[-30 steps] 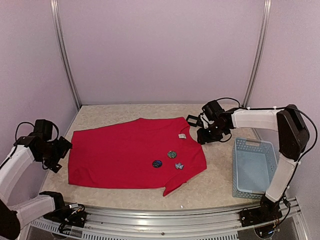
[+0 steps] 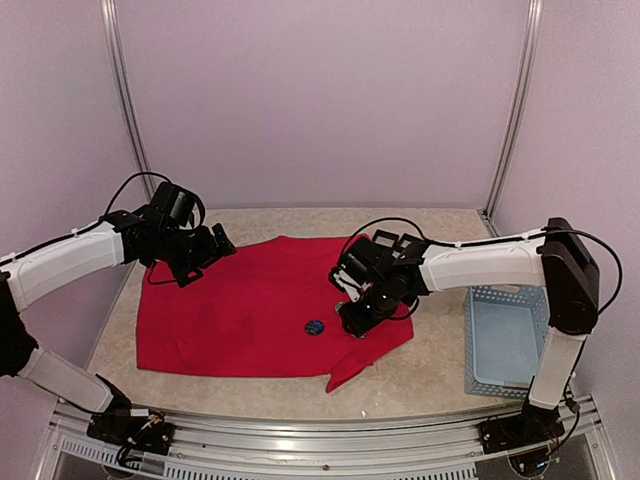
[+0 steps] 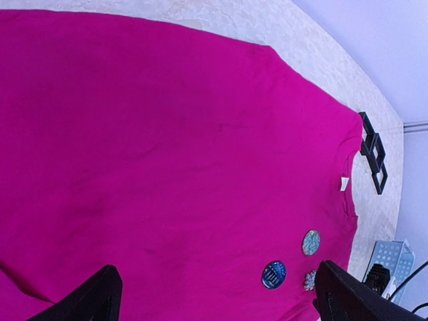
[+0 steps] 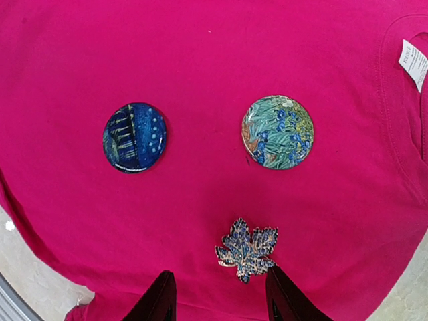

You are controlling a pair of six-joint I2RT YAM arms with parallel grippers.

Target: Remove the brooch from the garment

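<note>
The red garment lies flat on the table, pinkish in both wrist views. On it are a dark blue round badge, a green floral round badge and a silver leaf brooch. My right gripper is over the garment at the leaf brooch, fingers apart below it in the right wrist view, nothing seen between them. My left gripper hangs open over the garment's left part, empty.
A blue plastic basket stands at the right. A black frame-like object lies beyond the garment's neckline. Bare table borders the garment.
My right gripper has moved left and toward the front, over the badges and brooch. My left arm has swung inward, to the right and away from the table's left edge.
</note>
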